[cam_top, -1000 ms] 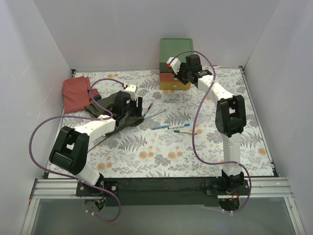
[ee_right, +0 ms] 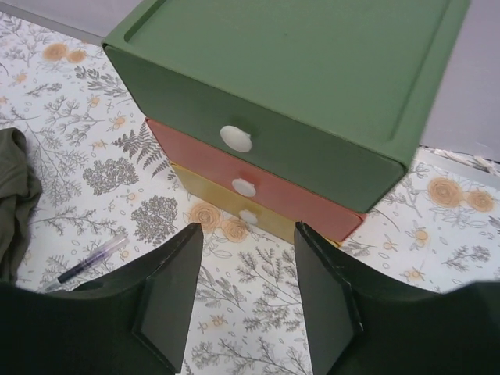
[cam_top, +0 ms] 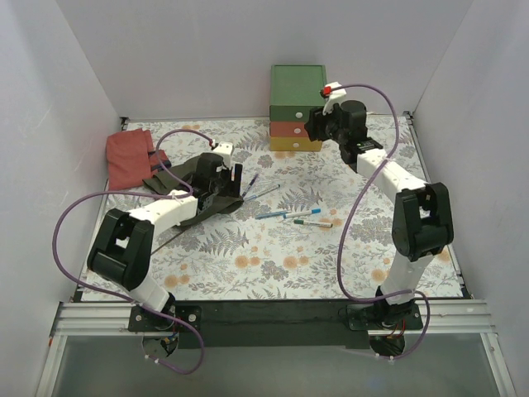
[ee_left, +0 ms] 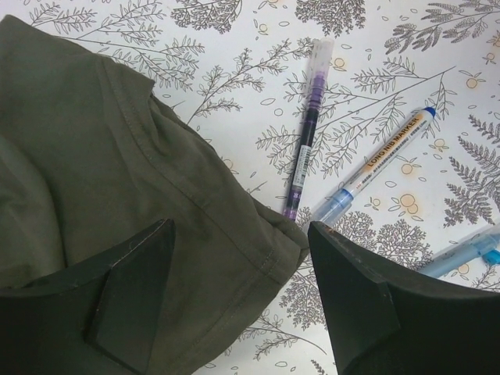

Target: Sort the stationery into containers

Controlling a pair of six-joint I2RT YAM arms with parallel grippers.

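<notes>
Several pens lie loose mid-table: a purple pen (ee_left: pixel 307 141), a long marker with a blue end (ee_left: pixel 375 166), a light-blue pen (ee_left: pixel 461 255) and a green-capped marker (cam_top: pixel 312 223). My left gripper hovers over the tip of an olive cloth (ee_left: pixel 180 226), fingers apart, nothing held. At the back stands a small drawer box with a green top (ee_right: pixel 305 58), a green drawer, a red drawer (ee_right: pixel 266 181) and a yellow drawer (ee_right: pixel 258 215), all closed. My right gripper is open and empty in front of the box, toward its right side.
Red folded cloth (cam_top: pixel 128 159) lies at the back left, beside the olive cloth. A thin dark stick pokes out below the olive cloth. The front and right of the patterned table (cam_top: pixel 273 277) are clear.
My right gripper has moved right, away from the front of the drawer box, and its arm has swung outward. The left arm, pens and olive cloth look unchanged.
</notes>
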